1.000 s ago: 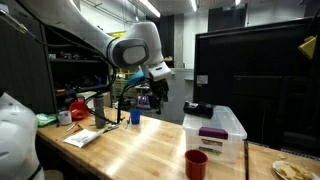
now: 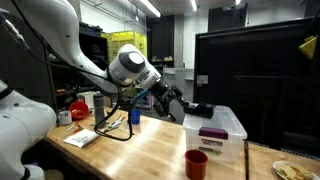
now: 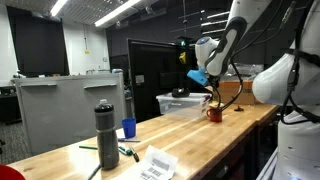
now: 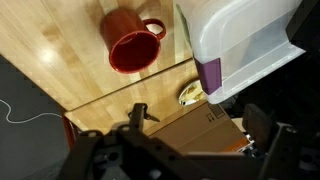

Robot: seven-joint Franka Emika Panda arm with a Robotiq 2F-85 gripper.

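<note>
My gripper (image 2: 178,105) hangs in the air above the table, left of the white bin and up and left of the red mug. Its dark fingers look spread apart, and nothing shows between them. The red mug (image 2: 196,164) stands on the wooden table near the front right. In the wrist view the red mug (image 4: 130,45) is at the upper left, its handle towards the bin, clear of the fingers. The white bin (image 2: 229,145) bears a purple label (image 2: 213,132) and stands behind the mug. A blue cup (image 2: 135,117) stands farther left.
A plate of food (image 2: 293,171) sits at the right. On the left are white papers (image 2: 82,138), a dark bottle (image 3: 107,140) and several small tools. A black object (image 2: 200,110) rests on the bin. The table's middle is clear.
My arm has swung down, and the gripper has moved right and tilted towards the bin and red mug side. The objects on the table stay where they were.
</note>
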